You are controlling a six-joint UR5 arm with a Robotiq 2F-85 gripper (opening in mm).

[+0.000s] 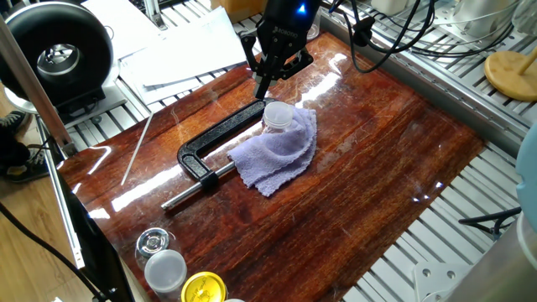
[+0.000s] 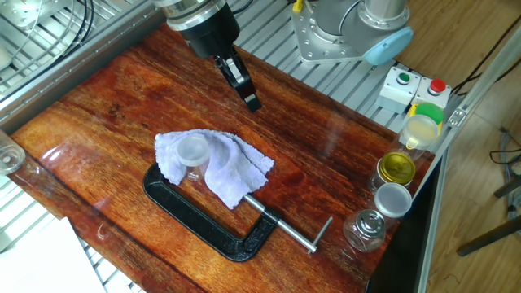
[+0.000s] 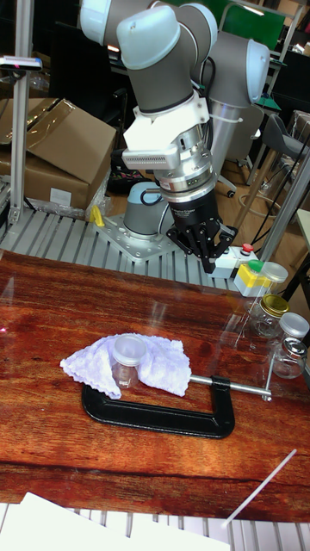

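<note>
My black gripper (image 1: 263,91) hangs above the table with its fingers together and nothing visible between them. In exterior view 2 the gripper (image 2: 253,104) is apart from everything on the tabletop, and exterior view 3 shows the gripper (image 3: 209,268) over the table's far right part. A small clear jar with a whitish lid (image 2: 194,150) stands upright on the table, with a crumpled lilac cloth (image 2: 238,167) bunched around it. Beside them lies a black C-clamp (image 2: 195,225) with a steel screw, its frame passing around the jar's side; part of its screw is hidden by the cloth.
Several lidded jars stand along one table edge, including a gold-lidded jar (image 2: 397,168) and a white-lidded jar (image 2: 392,200). A thin white stick (image 1: 137,149) lies near some papers (image 1: 180,59). The table right of the cloth is bare in exterior view 1.
</note>
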